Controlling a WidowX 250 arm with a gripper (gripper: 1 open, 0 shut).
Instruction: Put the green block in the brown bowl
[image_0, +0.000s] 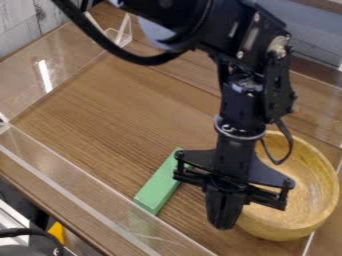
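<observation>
The green block (159, 188) is a long bar lying on the table near its front edge, left of the gripper. A wide brown bowl (317, 185) stands at the right, its left part hidden behind the arm. My black gripper (223, 215) hangs between the two, closer to the camera, and covers part of the bowl's left side. The block's upper end lies close to the gripper's left side in the picture. The fingers are together.
The wooden table (107, 115) is clear to the left and behind. Transparent walls (54, 155) run along its front-left side. Black cables (27, 235) and a yellow part lie outside at the lower left.
</observation>
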